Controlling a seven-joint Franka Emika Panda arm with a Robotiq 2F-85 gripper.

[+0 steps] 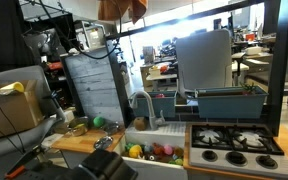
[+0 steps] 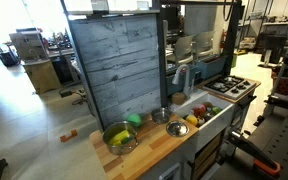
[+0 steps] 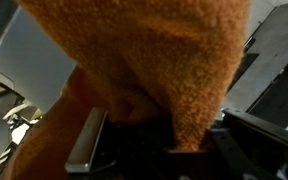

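A fuzzy orange-brown cloth fills much of the wrist view and hangs bunched around the fingers. My gripper is shut on this cloth, its fingertips mostly buried in the folds. High at the top edge of exterior view 1, the lower part of the cloth shows, well above the counter. The gripper itself lies outside that view. In exterior view 2 neither cloth nor gripper can be made out.
Below are a sink with several colourful toy foods, a tap, a stove and a blue-grey bin. Metal pots stand on the wooden counter. A grey upright panel rises behind.
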